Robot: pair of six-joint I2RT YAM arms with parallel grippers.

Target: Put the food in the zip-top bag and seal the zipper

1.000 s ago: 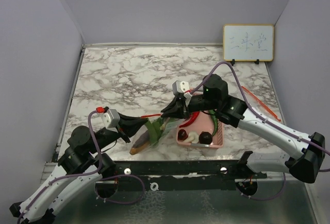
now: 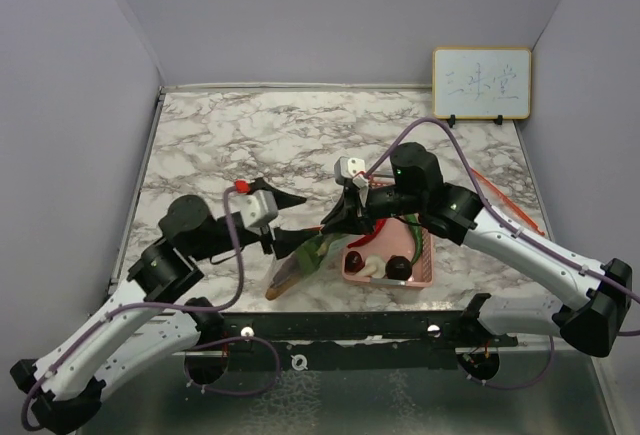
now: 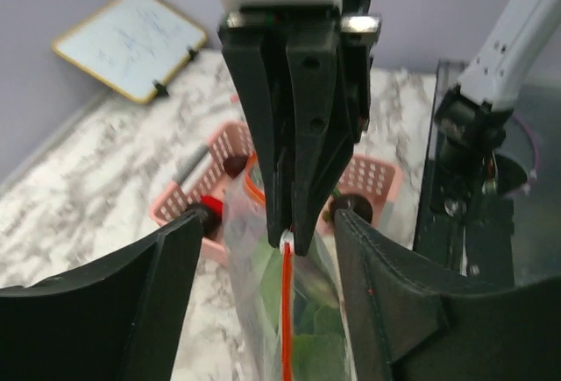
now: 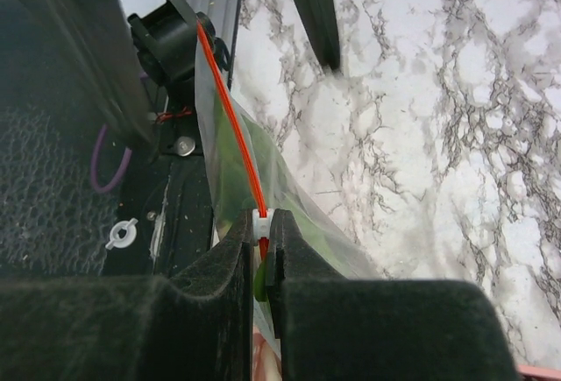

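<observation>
The clear zip bag point(image 2: 305, 270) holds green leafy food and a tan, elongated item. My right gripper point(image 2: 330, 227) is shut on the bag's red zipper, pinching a small white slider; the same pinch shows in the left wrist view. My left gripper point(image 2: 292, 219) is open just left of it, fingers spread above the bag, with the zipper strip running between them in the left wrist view but apart from them.
A pink basket point(image 2: 425, 273) with dark round items, a red pepper, green peppers and pale pieces stands right of the bag. An orange-edged empty bag lies at far right, below a whiteboard point(image 2: 481, 82). The back left table is clear.
My left gripper has let go of the zipper's end and moved up and to the right, toward the right gripper, with fingers apart. The right gripper stays in place on the zipper.
</observation>
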